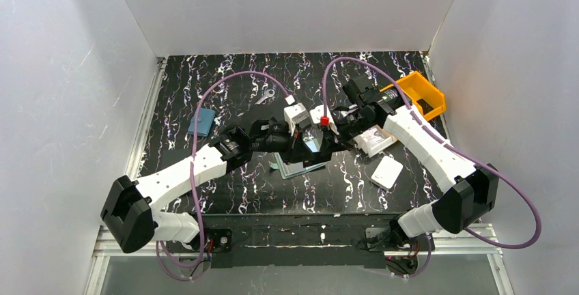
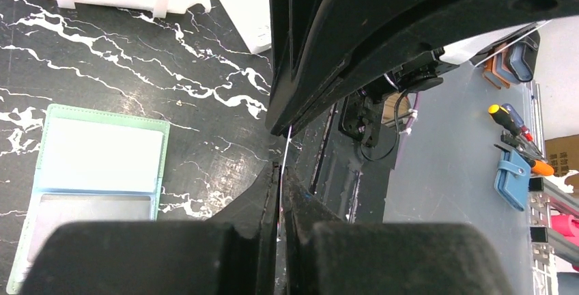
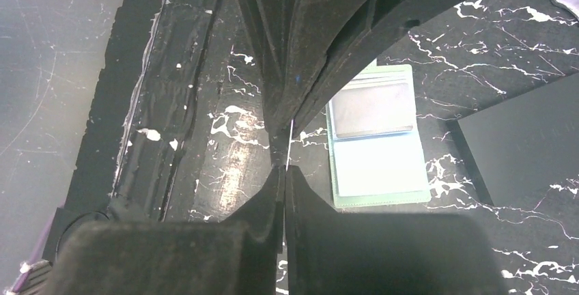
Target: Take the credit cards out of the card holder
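Note:
Both grippers meet over the middle of the table, above the mint card holder (image 1: 292, 169), which lies open with white and clear panels. A thin white card, seen edge-on (image 2: 287, 146), spans the two grippers. In the left wrist view my left gripper is shut on this card's edge; the other gripper's dark fingers stand opposite at its far end. In the right wrist view my right gripper is likewise shut on the thin card, facing the left fingers.
A blue wallet (image 1: 201, 121) lies left, a wrench (image 1: 265, 96) at the back. An orange bin (image 1: 428, 97), a pale tray (image 1: 374, 143) and a white box (image 1: 386, 172) are on the right. The front of the table is mostly clear.

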